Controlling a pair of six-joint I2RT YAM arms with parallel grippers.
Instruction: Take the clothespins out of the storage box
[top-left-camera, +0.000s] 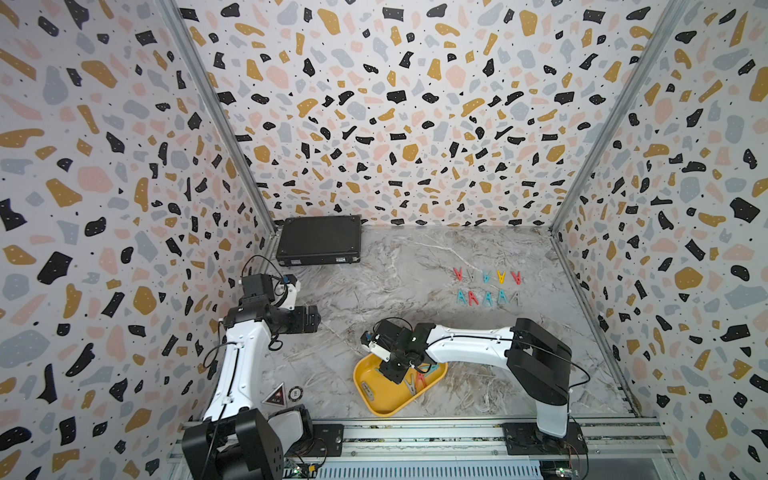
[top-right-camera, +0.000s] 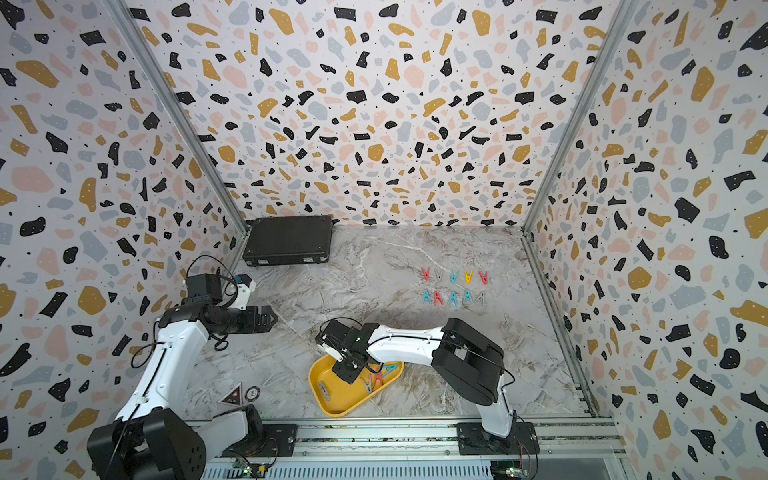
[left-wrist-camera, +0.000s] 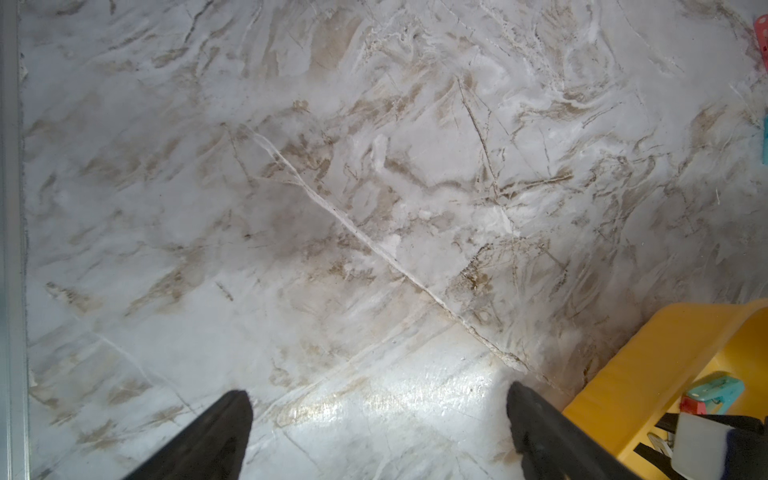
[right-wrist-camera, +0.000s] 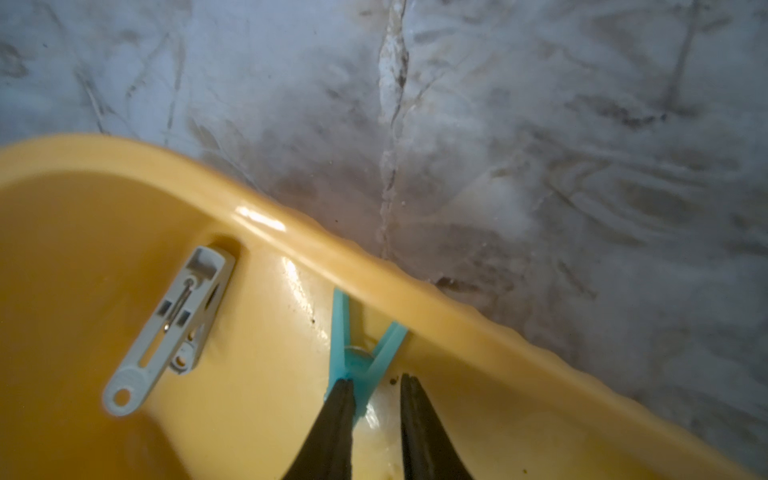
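Observation:
The yellow storage box (top-left-camera: 385, 405) stands at the table's front, with several clothespins in it. My right gripper reaches into it, its fingers part open with a narrow gap. A teal clothespin (right-wrist-camera: 341, 328) lies by the box wall, legs spread; its lower end is partly hidden by the left finger, and I see no grip on it. A grey clothespin (right-wrist-camera: 169, 332) lies farther left on the box floor. Orange (top-left-camera: 420, 381) and other clothespins lie at the box's right side. My left gripper is open and empty above bare table.
Two rows of clothespins lie on the right of the table, among them a yellow one (top-left-camera: 501, 277) and a red one (top-left-camera: 473, 298). A black case (top-left-camera: 320, 238) sits at the back left. The middle of the table is clear.

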